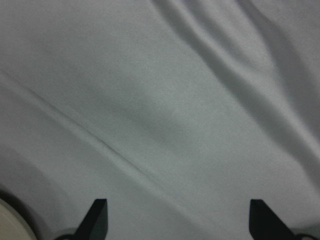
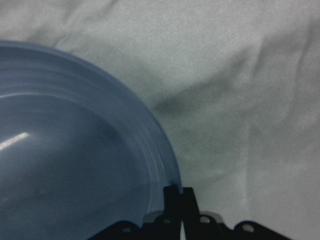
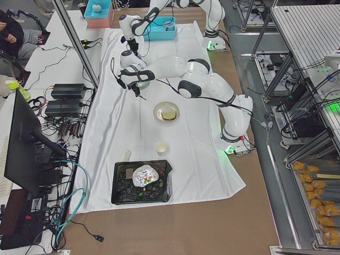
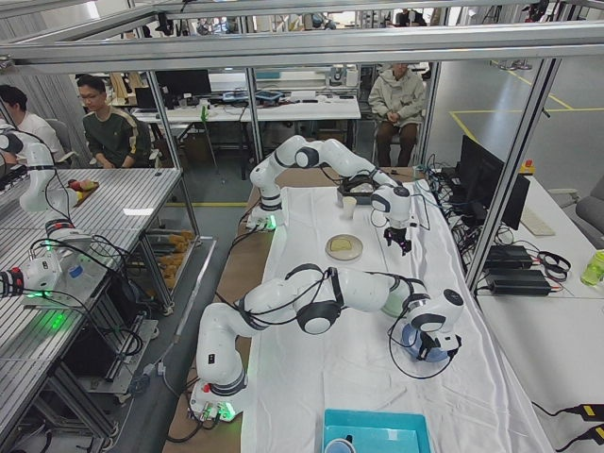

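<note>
My left gripper is open over bare white cloth, with a pale plate rim [image 1: 11, 222] at lower left of its wrist view. In the camera left view it partly hides the green plate [image 3: 142, 85]. My right gripper is shut on the rim of a blue plate [image 2: 65, 155], seen also at the near end in the camera right view. A tan plate [image 3: 160, 113] with a yellow piece [image 3: 169, 115] on it lies mid-table.
A black tray [image 3: 122, 188] with a white, speckled item [image 3: 145, 175] and a cup [image 3: 161, 147] occupy the near end in the camera left view. A turquoise bin [image 4: 377, 425] stands at the other end. White cloth between them is largely clear.
</note>
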